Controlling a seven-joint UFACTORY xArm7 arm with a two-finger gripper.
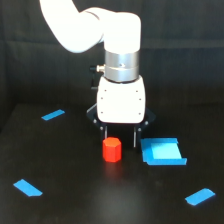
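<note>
A small red block (112,150) rests on the dark table, a little left of centre. Above it, the white robot arm's gripper (120,131) points down with its black fingers apart, the space between them sitting just above and slightly right of the block. A square outlined in blue tape with a pale centre (164,151) lies to the right of the block.
Short strips of blue tape (28,188) mark the table at front left, front right (200,196) and back left (53,114). The rest of the dark tabletop is clear.
</note>
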